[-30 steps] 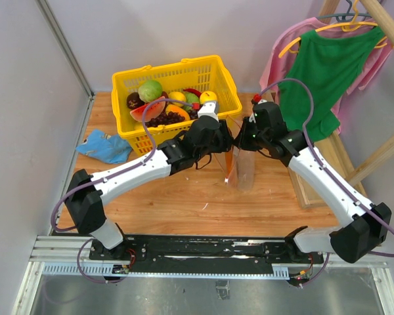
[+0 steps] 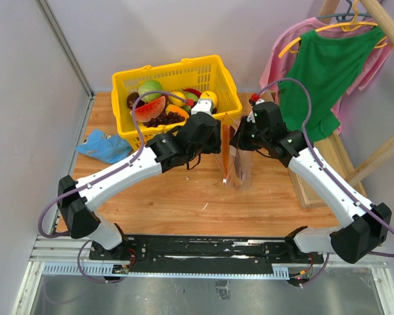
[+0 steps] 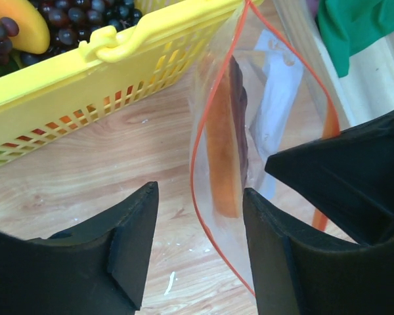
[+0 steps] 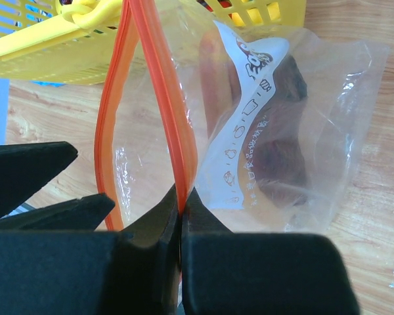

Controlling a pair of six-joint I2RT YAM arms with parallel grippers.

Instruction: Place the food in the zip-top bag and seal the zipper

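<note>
The clear zip top bag (image 4: 335, 131) with an orange-red rim hangs with its mouth spread. Inside it are an orange-brown piece of food (image 3: 223, 157) and a dark purple piece (image 4: 279, 154), blurred by the film. My right gripper is shut on the bag's rim, the orange strip running between its fingertips. Facing it, my left gripper stands open, its fingers apart and nothing clamped. In the left wrist view the near rim crosses the gap and passes behind the right-hand finger (image 3: 272, 243).
A yellow basket (image 2: 138, 72) of fruit stands behind the bag. To its left lies a blue cloth (image 2: 105, 146); at the right is a wooden rack with a green top (image 2: 322, 85). The table (image 2: 184, 210) in front is clear.
My left gripper has drawn away to the left from beside the right one. The bag's mouth looks wider than before. The right arm has stayed in place.
</note>
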